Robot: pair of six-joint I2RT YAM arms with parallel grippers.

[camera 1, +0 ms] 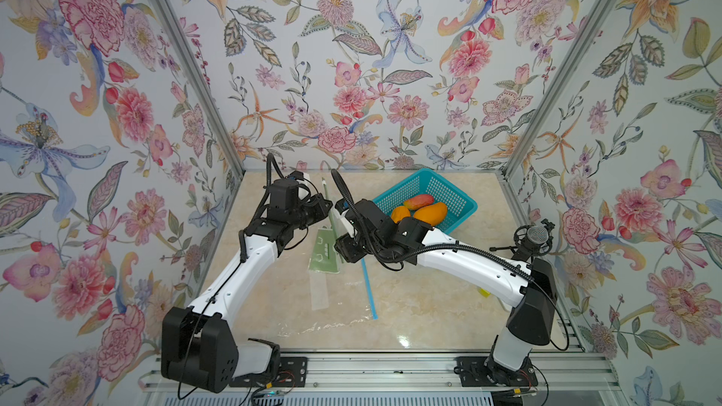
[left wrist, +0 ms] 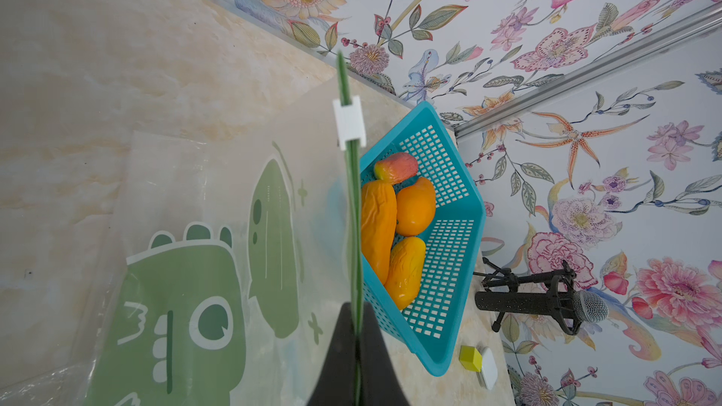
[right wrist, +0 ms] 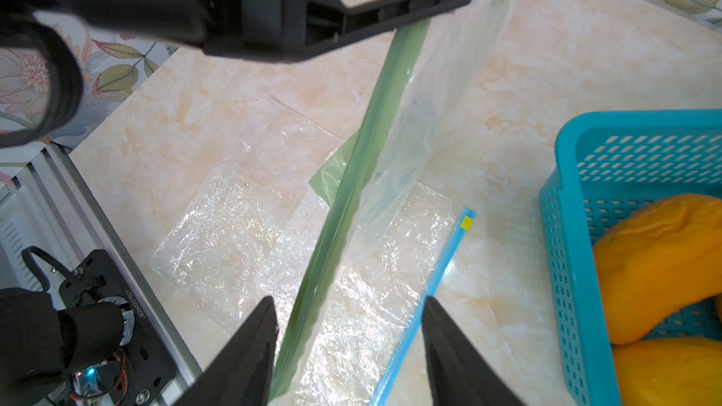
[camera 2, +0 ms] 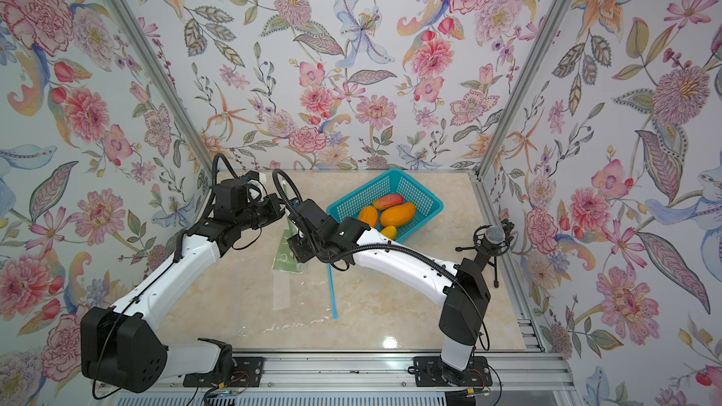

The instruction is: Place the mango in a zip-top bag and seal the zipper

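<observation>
The zip top bag (left wrist: 197, 323), clear with a green cartoon print, hangs by its green zipper edge from my left gripper. Between the left fingers, shut together, runs the zipper strip (left wrist: 355, 240); a white slider (left wrist: 349, 121) sits further along it. My right gripper is open. The strip's lower end reaches into its gap, close by the left-hand finger (right wrist: 244, 357); contact cannot be told. Several orange-yellow mangoes (left wrist: 406, 273), one of them reddish (left wrist: 396, 167), lie in the blue basket (left wrist: 470, 255).
A clear bag with a blue zipper (right wrist: 432, 285) lies flat on the table under the hanging one. A small tripod with a microphone (camera 1: 537, 236) stands at the right edge. Bare table (camera 1: 436, 308) spreads in front of the basket.
</observation>
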